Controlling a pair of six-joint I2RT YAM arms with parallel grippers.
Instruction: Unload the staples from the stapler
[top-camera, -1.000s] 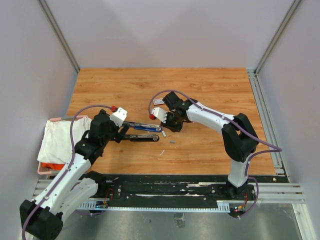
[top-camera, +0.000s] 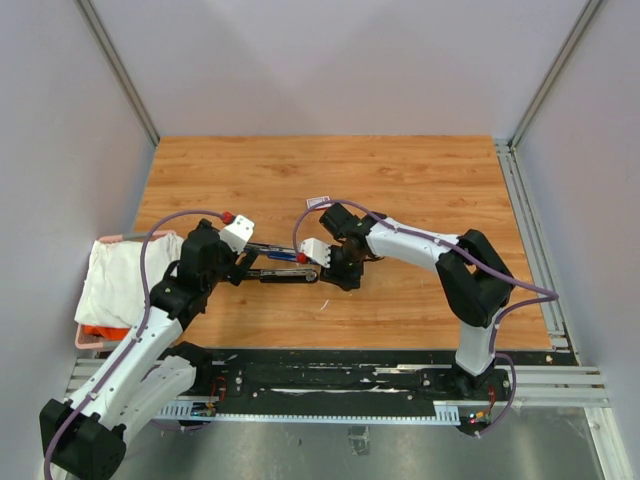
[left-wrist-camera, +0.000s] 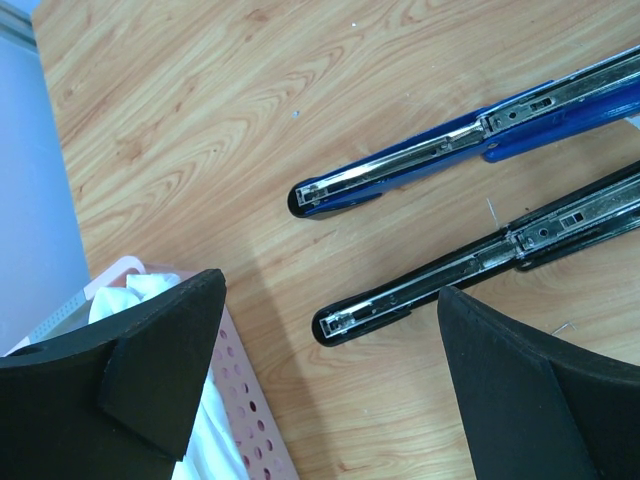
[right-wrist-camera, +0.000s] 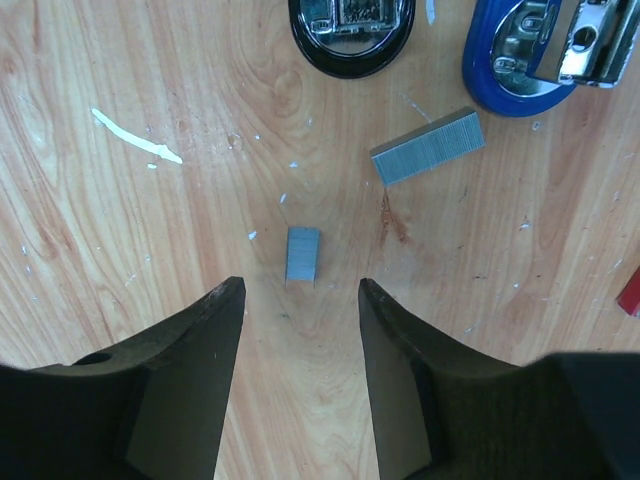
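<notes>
Two opened-out staplers lie side by side on the wooden table: a blue one (left-wrist-camera: 400, 160) and a black one (left-wrist-camera: 420, 290). In the right wrist view, a short staple strip (right-wrist-camera: 302, 253) lies on the wood just ahead of my right gripper, with nothing between the fingers, which stand part-way apart. A longer staple strip (right-wrist-camera: 428, 148) rests near the rounded ends of the blue stapler (right-wrist-camera: 505, 65) and the black stapler (right-wrist-camera: 352, 40). My left gripper hangs open by the other stapler ends, apart from both.
At the left stands a pink basket (top-camera: 85, 338) with white cloth (top-camera: 130, 280) in it. A whitish sliver (right-wrist-camera: 138, 137) and tiny scraps are scattered on the wood. A small red object (right-wrist-camera: 630, 293) lies behind the staplers, near the middle of the table. Open table lies to the right.
My right arm has come toward the table's front edge, and its gripper now covers the spot where the short staple strip showed in the top view. The left arm has stayed still.
</notes>
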